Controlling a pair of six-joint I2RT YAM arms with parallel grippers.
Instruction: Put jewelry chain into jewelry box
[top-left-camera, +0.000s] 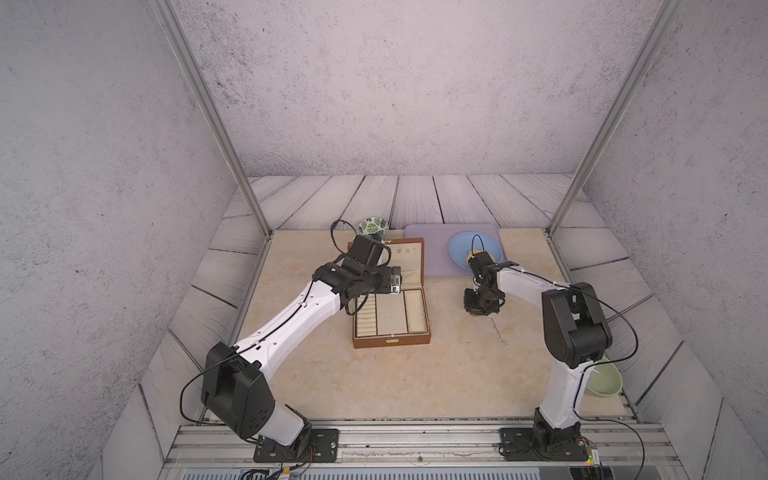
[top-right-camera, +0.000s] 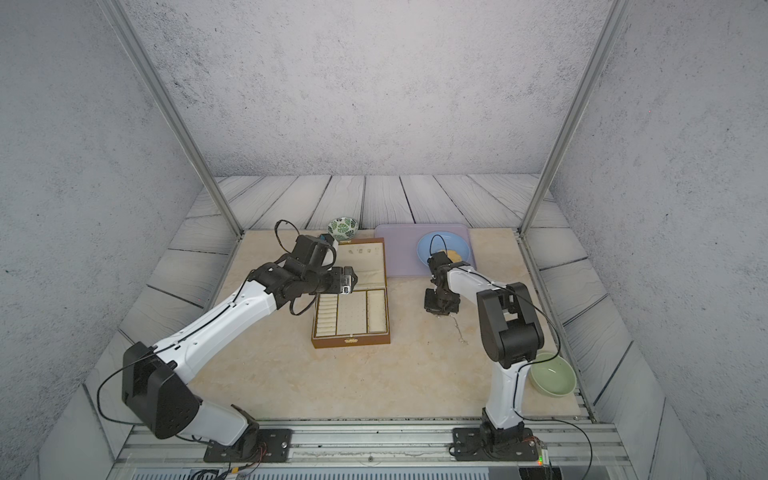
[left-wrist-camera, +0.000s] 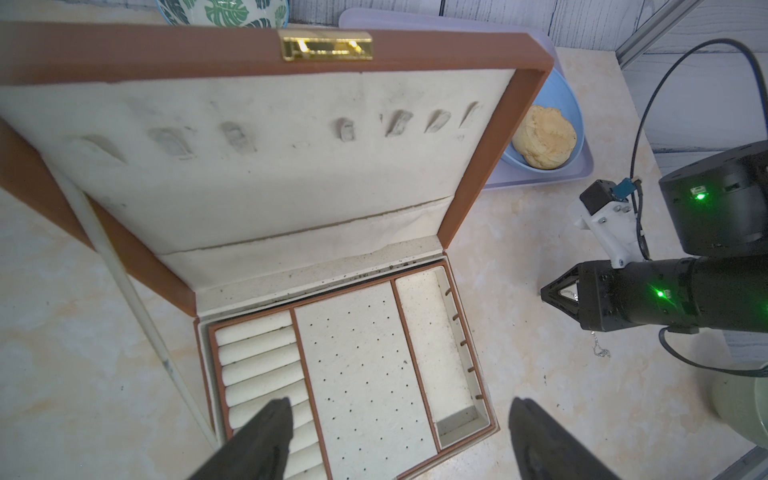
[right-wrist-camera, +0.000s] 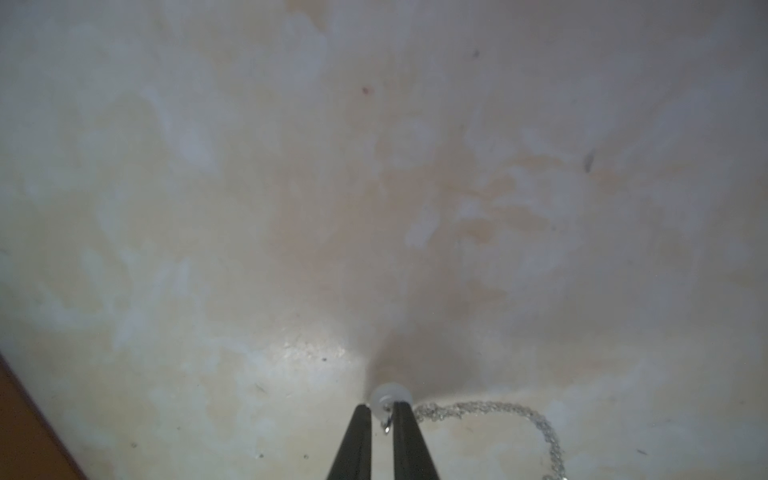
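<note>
A thin silver chain (right-wrist-camera: 496, 406) lies curved on the table in the right wrist view. Its near end, with a small round piece (right-wrist-camera: 390, 394), reaches the fingertips of my right gripper. That gripper is shut, low over the table; whether the chain's end is pinched or only touching the tips, I cannot tell. More of the chain (top-left-camera: 497, 328) trails toward the front right. The brown jewelry box (top-left-camera: 392, 341) is left of it with its lid (left-wrist-camera: 288, 160) raised. Over the box, my left gripper stands open and empty, its fingers above the compartments.
Behind are a purple tray (top-left-camera: 432, 256) with a blue plate (top-left-camera: 458, 246) and a leaf-patterned bowl (top-left-camera: 373, 225). A green bowl (top-left-camera: 605, 380) stands at the right edge. Bare table lies between box and chain, and along the front.
</note>
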